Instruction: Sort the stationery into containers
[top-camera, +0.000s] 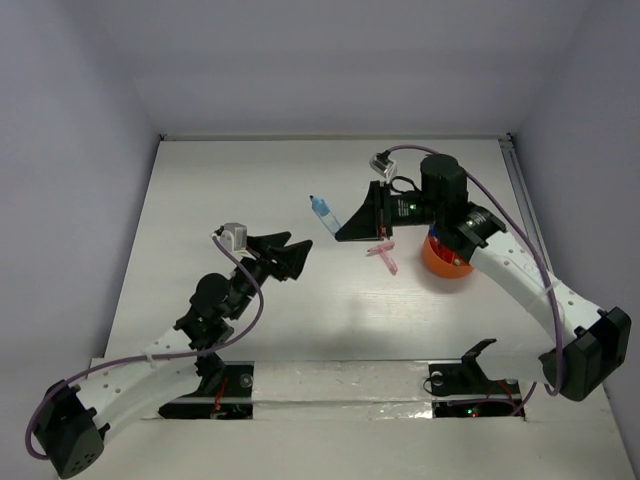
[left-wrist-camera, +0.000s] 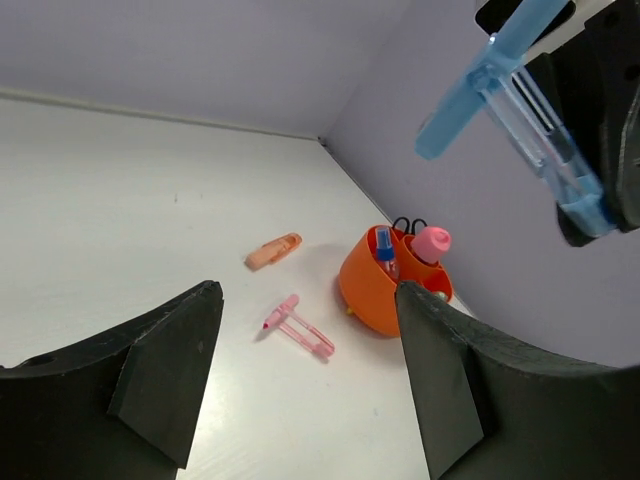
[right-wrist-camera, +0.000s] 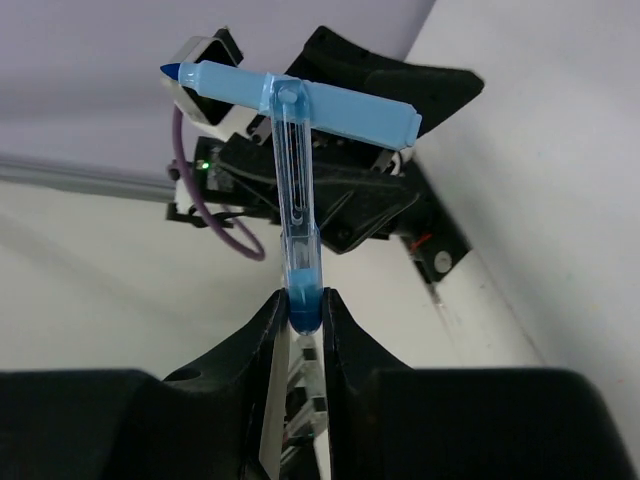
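A light-blue T-shaped pen with a clear stem (right-wrist-camera: 295, 190) stands up from my right gripper, which is shut on the blue end of the stem. In the top view it (top-camera: 323, 213) points up and left of the right gripper, clear of the table. My left gripper (top-camera: 300, 258) is apart from it, to the lower left. In the left wrist view its fingers (left-wrist-camera: 165, 365) stand wide open with nothing between them. A similar pink T-shaped piece (left-wrist-camera: 300, 330) and an orange piece (left-wrist-camera: 273, 250) lie on the table. Beyond them stands an orange container (left-wrist-camera: 365, 285).
The orange container (top-camera: 440, 264) is partly under the right arm. It holds a blue pen (left-wrist-camera: 386, 250), a pink item (left-wrist-camera: 431, 244) and black-handled scissors (left-wrist-camera: 409, 225). The table's left and back areas are bare; walls enclose the sides and back.
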